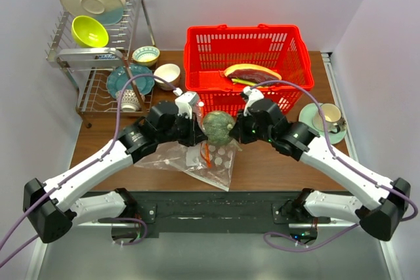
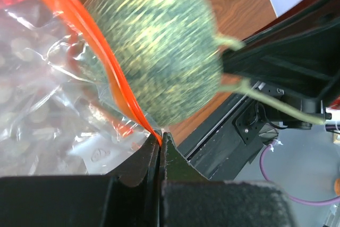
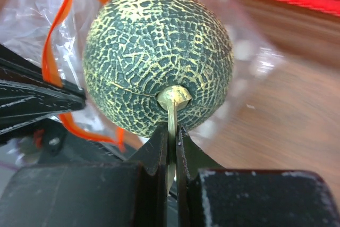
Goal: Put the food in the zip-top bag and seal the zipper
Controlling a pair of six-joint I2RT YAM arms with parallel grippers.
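Between my two grippers hangs a green netted melon (image 1: 218, 128), its stem (image 3: 171, 115) clamped by my shut right gripper. My left gripper is shut on the orange zipper edge (image 2: 114, 73) of the clear zip top bag (image 2: 42, 94). In the left wrist view the melon (image 2: 159, 51) sits just beyond that orange edge, close against it. From the right wrist view, the orange edge bows open to the left of the melon, with bag plastic behind it. In the top view the bag (image 1: 220, 165) spreads below the melon; how far the melon is inside cannot be told.
A red basket (image 1: 246, 37) holding a melon slice-like food (image 1: 252, 73) stands behind. The dish rack (image 1: 108, 50) with bowls is at back left. A cup (image 1: 328, 116) on a saucer stands at right. The table's right front is clear.
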